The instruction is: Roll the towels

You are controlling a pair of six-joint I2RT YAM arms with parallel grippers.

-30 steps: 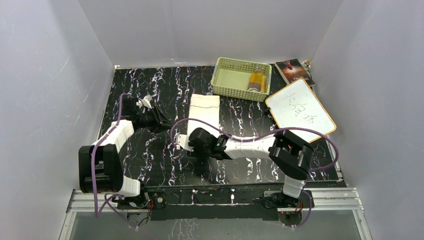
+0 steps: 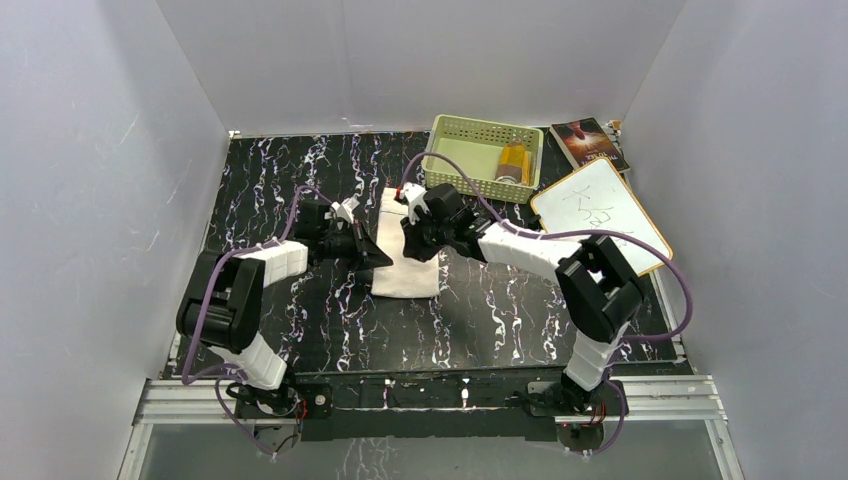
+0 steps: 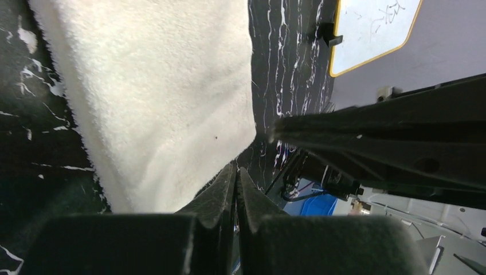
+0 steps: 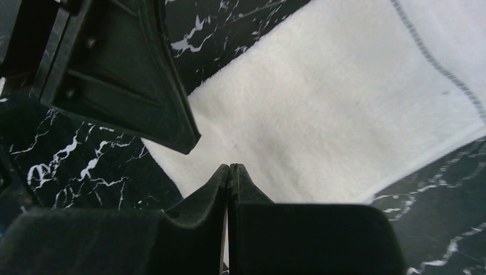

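Observation:
A white towel (image 2: 405,282) lies flat on the black marble table, its far part crossed by a seam, seen in the top view. My left gripper (image 2: 385,262) is shut over the towel's left side, nothing showing between its fingers; in the left wrist view its tips (image 3: 235,175) are at the towel's near edge. My right gripper (image 2: 412,252) hangs over the middle of the towel, close beside the left one, shut with nothing visible between its fingers; in the right wrist view its tips (image 4: 229,169) are over the cloth.
A green basket (image 2: 465,150) with an orange object stands behind to the right. A whiteboard (image 2: 590,205) and a book (image 2: 585,145) lie on the right. The table is clear at the front and far left.
My left gripper has moved right from beside the towel to over it. My right gripper has moved back from the towel's front part to its middle, uncovering the front edge.

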